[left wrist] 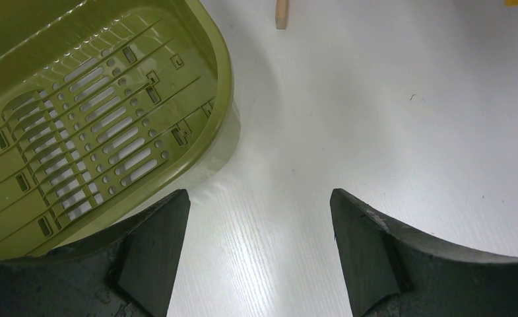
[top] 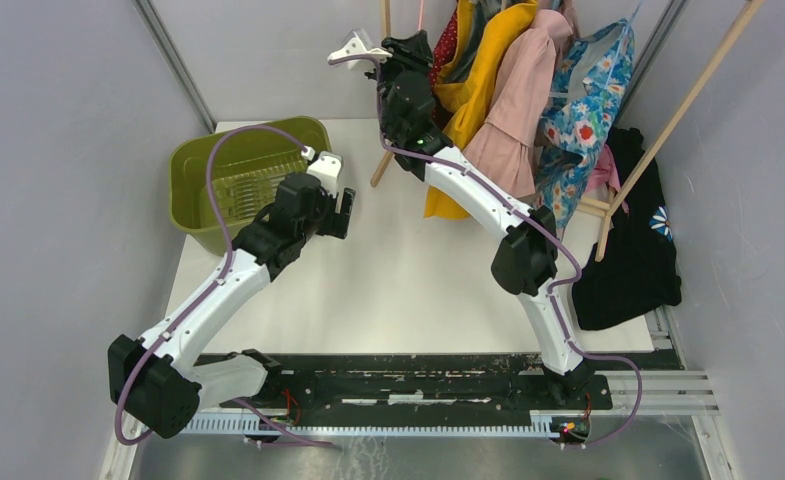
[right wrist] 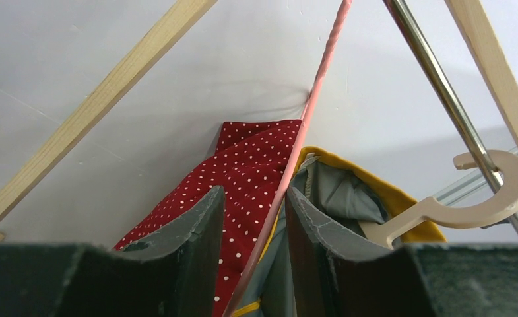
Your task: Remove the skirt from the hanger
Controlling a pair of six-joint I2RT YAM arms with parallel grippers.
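Note:
Garments hang on a wooden rack: a red dotted cloth [right wrist: 243, 172], a yellow and grey one [right wrist: 342, 191], pink and floral ones [top: 508, 120]. My right gripper is up at the rack's left end, part open, with a thin pink rod-like piece [right wrist: 327, 49] running between its fingers beside the dotted cloth. Whether it touches both fingers I cannot tell. A beige hanger [right wrist: 464, 214] hooks on the metal rail [right wrist: 434, 69]. My left gripper stands open and empty over the table beside the green basket [left wrist: 216, 79].
A black cloth with a flower [top: 623, 280] lies at the table's right under the rack's wooden leg [top: 708, 70]. The table's centre [top: 388, 290] is clear.

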